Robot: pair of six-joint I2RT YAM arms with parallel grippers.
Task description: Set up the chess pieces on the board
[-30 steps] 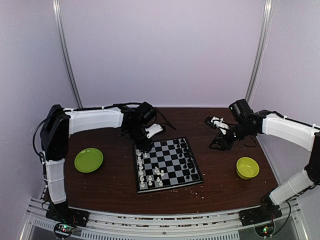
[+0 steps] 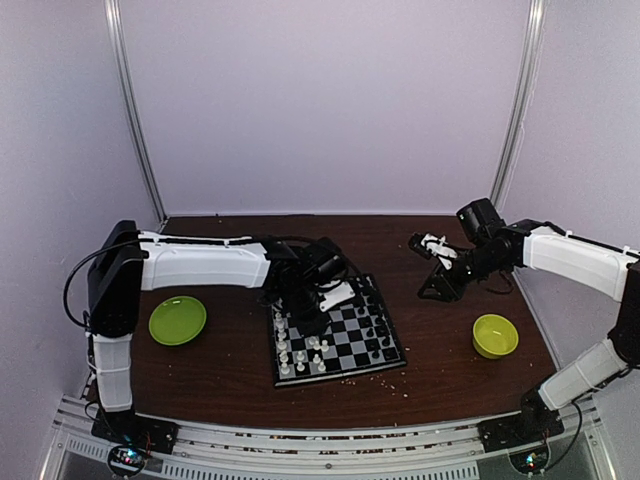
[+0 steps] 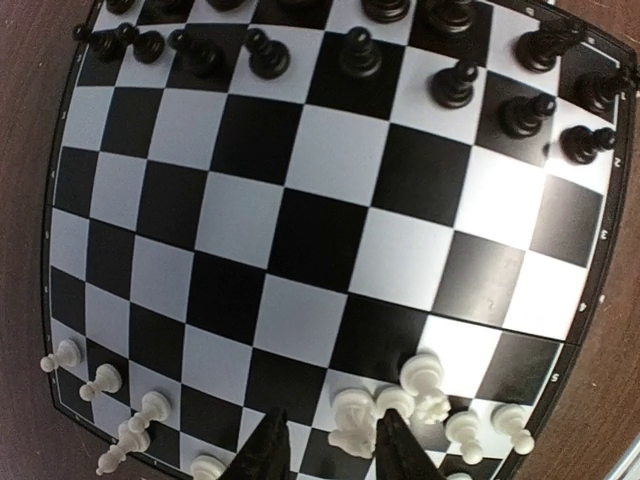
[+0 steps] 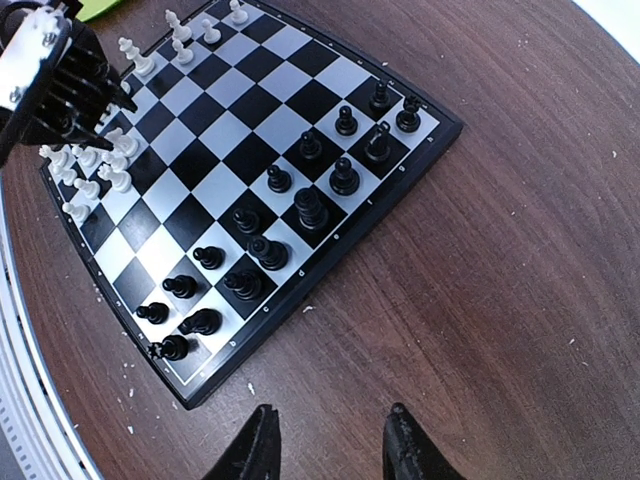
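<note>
The chessboard (image 2: pixel 350 345) carries black pieces (image 4: pixel 310 208) lined along one side and white pieces (image 3: pixel 422 385) on the opposite side, some bunched together. My left gripper hangs open above the board, its fingertips over a white knight (image 3: pixel 353 430) and neighbouring white pieces at the bottom of the left wrist view. My right gripper is over bare wood to the right of the board, fingers apart with nothing between them.
A green plate (image 2: pixel 177 320) lies left of the board and a yellow bowl (image 2: pixel 494 336) right of it. Bare table surrounds the board, with wide space behind it.
My left arm has moved from the board's back left toward its middle, rightward and lower over the white pieces. The right arm looks unchanged in the top view.
</note>
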